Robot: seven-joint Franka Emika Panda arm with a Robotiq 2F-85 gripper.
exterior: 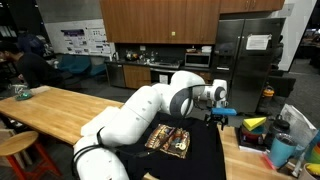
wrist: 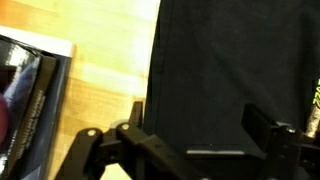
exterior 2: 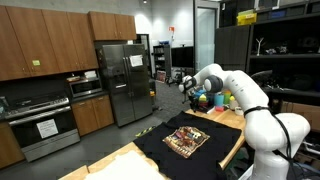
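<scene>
My gripper stands open in the wrist view, its dark fingers spread with nothing between them. Below it lies a black cloth (wrist: 215, 55), whose straight edge borders the bare wooden table (wrist: 115, 45). In exterior view 1 the gripper (exterior: 222, 122) is small, over the far right part of the cloth. A multicoloured patterned item (exterior: 168, 140) rests on the cloth, nearer the arm's base. At the right edge of the wrist view a yellowish printed strip (wrist: 315, 108) shows in part.
Beside the cloth, on the right of the table, stand stacked coloured containers (exterior: 252, 125) and a blue-labelled tub (exterior: 283, 149). A dark-edged object (wrist: 38, 105) lies at left in the wrist view. The cloth's front part is clear.
</scene>
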